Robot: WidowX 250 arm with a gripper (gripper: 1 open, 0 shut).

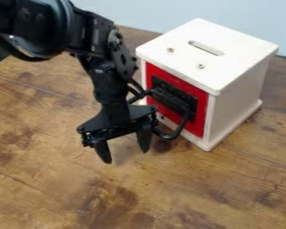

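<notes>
My black gripper (124, 148) hangs low over the wooden table, pointing down, its two fingers apart with nothing between them. It is in front of and to the left of a white box (232, 100) with a slot (206, 46) in its top. The box's red face (196, 127) is toward the arm and carries a black panel with a black U-shaped handle.
Bare wooden table (206, 192) lies in the foreground and at the left. A pale wall (253, 18) rises behind the box. The arm reaches in from the upper left.
</notes>
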